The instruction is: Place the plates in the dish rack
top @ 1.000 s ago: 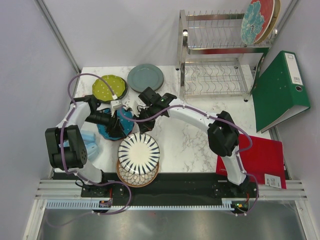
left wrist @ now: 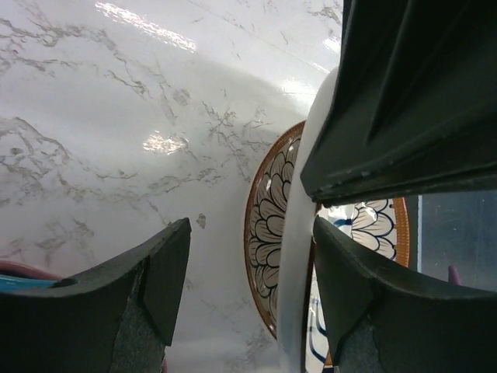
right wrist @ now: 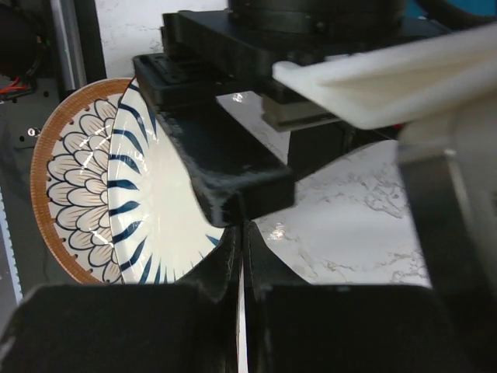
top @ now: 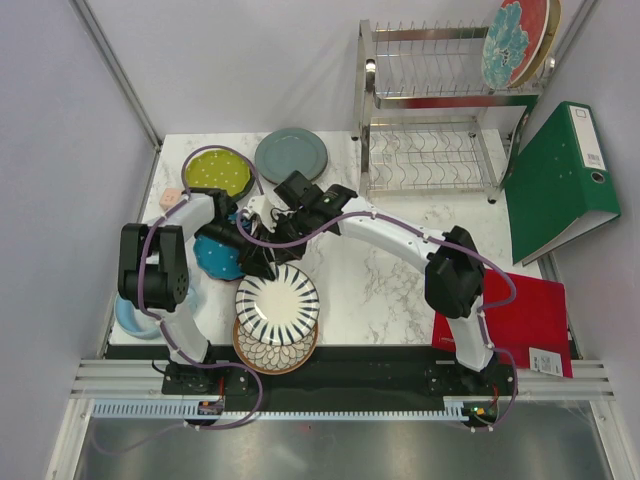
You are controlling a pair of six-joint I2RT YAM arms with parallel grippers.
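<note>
The white plate with blue stripes [top: 278,305] stands tilted at the table's front edge, partly over a brown-rimmed flower-patterned plate [top: 275,354]. My right gripper [top: 284,252] is shut at the striped plate's upper rim, which appears pinched between its fingertips. From the left, my left gripper reaches the same plate with fingers apart. The plate's edge [left wrist: 295,256] runs between its fingers, close to the right-hand finger [left wrist: 334,249]. The dish rack [top: 425,155] stands at the back, its lower tier empty and colourful plates [top: 515,42] at the upper right.
A blue plate [top: 216,258] lies beneath the left arm, with a yellow-green plate [top: 217,172] and a grey plate [top: 291,155] behind. On the right are a green binder [top: 560,185] and a red folder [top: 515,315]. The table between them and the striped plate is clear.
My left gripper has moved right and forward to the striped plate's rim.
</note>
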